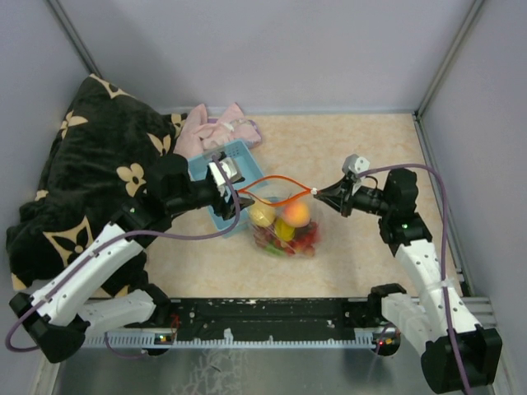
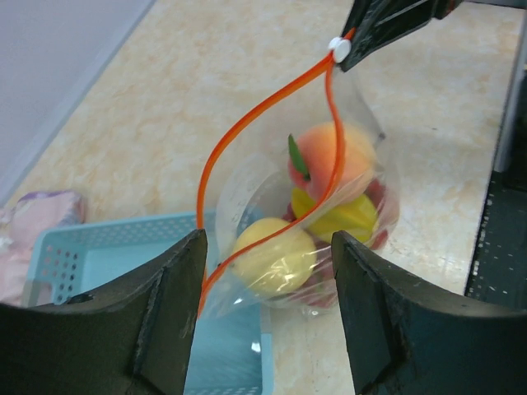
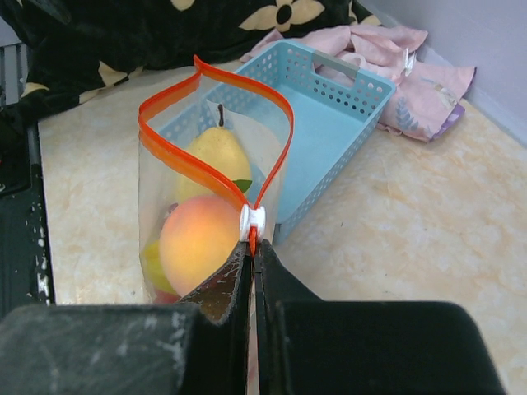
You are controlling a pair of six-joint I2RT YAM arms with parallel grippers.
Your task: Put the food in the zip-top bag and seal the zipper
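A clear zip bag [image 1: 284, 239] with orange zipper strips [image 3: 175, 155] stands open, holding a pear [image 3: 216, 155], a peach [image 3: 198, 243], yellow fruit [image 2: 338, 216] and red items. My right gripper is shut on the zipper's end at the white slider [image 3: 253, 222]. My left gripper is open at the other end of the bag, with the orange strip running between its fingers, which are apart.
A blue basket [image 3: 329, 115] sits behind and left of the bag. Pink cloths [image 1: 214, 127] lie at the back, a dark patterned blanket [image 1: 66, 181] on the left. The table [image 1: 354, 140] is clear at the back right.
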